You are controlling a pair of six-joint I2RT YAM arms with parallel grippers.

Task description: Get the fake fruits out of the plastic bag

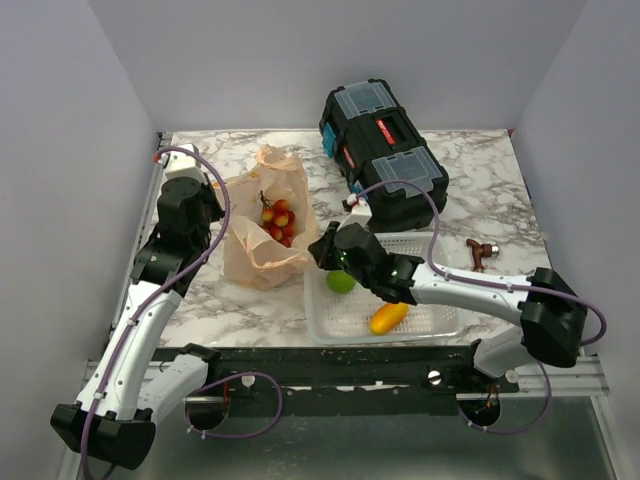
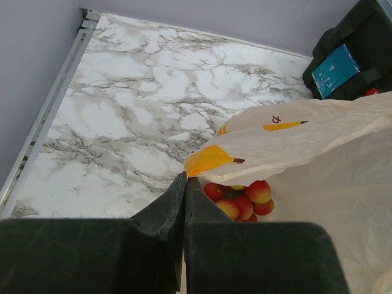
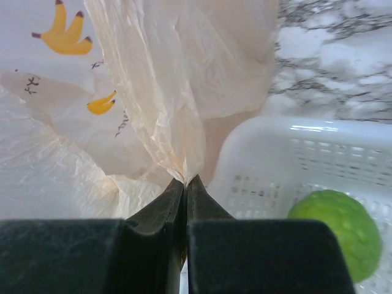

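Observation:
A crumpled beige plastic bag (image 1: 260, 255) stands spread open on the marble table, several red-yellow fake fruits (image 1: 279, 222) inside. My left gripper is shut on the bag's edge at its left side, the film at its fingertips. My right gripper is shut on the bag's gathered film at the right side, over the white tray's left edge. The tray (image 1: 430, 325) holds a green fruit (image 1: 340, 283) and a yellow mango-like fruit (image 1: 389, 318).
A black toolbox (image 1: 380, 150) stands at the back behind the tray. A brown faucet-like item (image 1: 478, 255) lies on the right. Bare table (image 2: 110, 122) shows left of and behind the bag.

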